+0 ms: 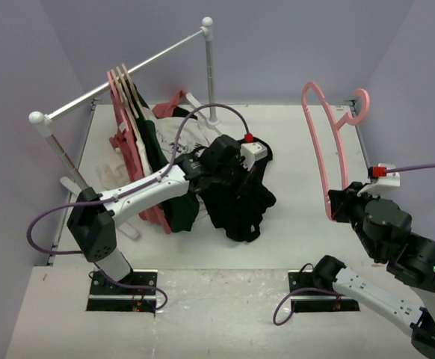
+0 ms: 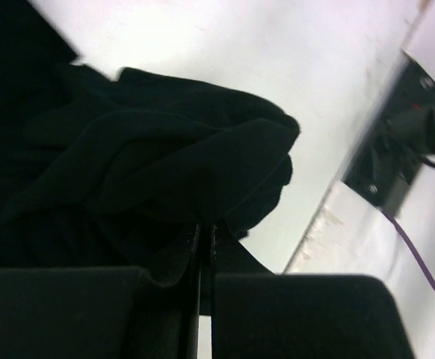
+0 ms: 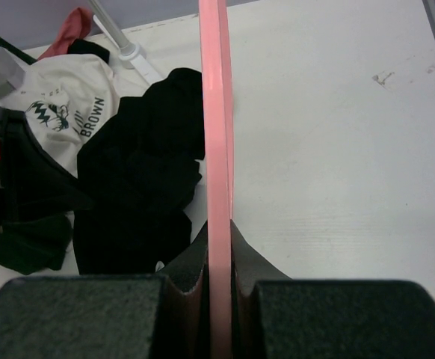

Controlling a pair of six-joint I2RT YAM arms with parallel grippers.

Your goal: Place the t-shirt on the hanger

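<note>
A black t-shirt (image 1: 241,215) lies bunched on the white table, its folds gathered under my left gripper (image 1: 241,191). In the left wrist view the fingers are together at the cloth (image 2: 180,157), pinching a fold of it at their tips. On the right, my right gripper (image 1: 337,209) is shut on a pink hanger (image 1: 315,149), which it holds up above the table with the hook at the upper right. The hanger's pink bar (image 3: 217,142) runs between the right fingers in the right wrist view. The shirt's neck opening cannot be made out.
A white rack (image 1: 158,56) stands at the back left, with several hangers and clothes (image 1: 131,146) on it. A white printed shirt (image 3: 72,105) lies beside the black one. Bare table (image 1: 296,232) lies between the black shirt and the right arm.
</note>
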